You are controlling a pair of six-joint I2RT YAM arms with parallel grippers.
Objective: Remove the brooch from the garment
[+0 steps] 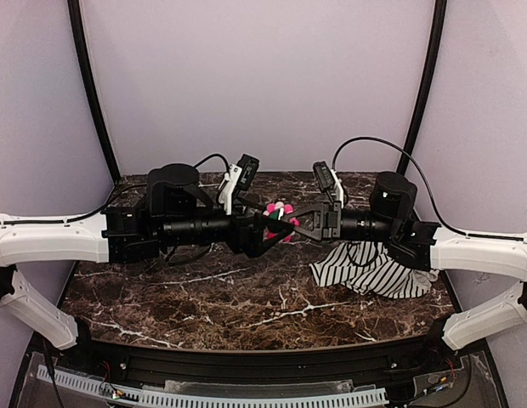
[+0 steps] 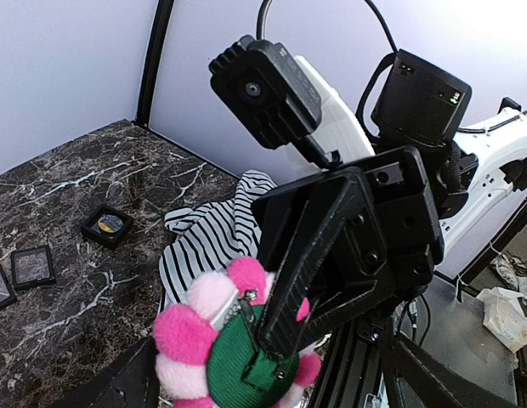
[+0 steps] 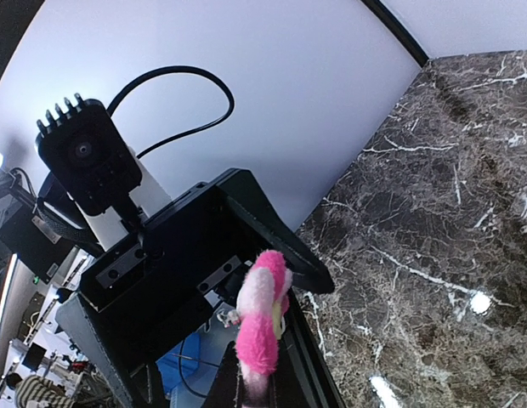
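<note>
A pink and white flower brooch (image 1: pixel 280 228) with a green back hangs in the air between both grippers. My right gripper (image 1: pixel 295 223) is shut on it; in the left wrist view its fingers pinch the metal clasp on the green back (image 2: pixel 242 365). My left gripper (image 1: pixel 270 235) is part open, its fingertips around or beside the flower, overlapping it in the top view. The flower appears edge-on in the right wrist view (image 3: pixel 257 340). The striped garment (image 1: pixel 365 276) lies crumpled on the marble table at the right, apart from the brooch.
In the left wrist view, several small dark square cases (image 2: pixel 32 266) lie on the table, one with a yellow item (image 2: pixel 109 223). The marble table (image 1: pixel 204 302) is clear at the front and centre.
</note>
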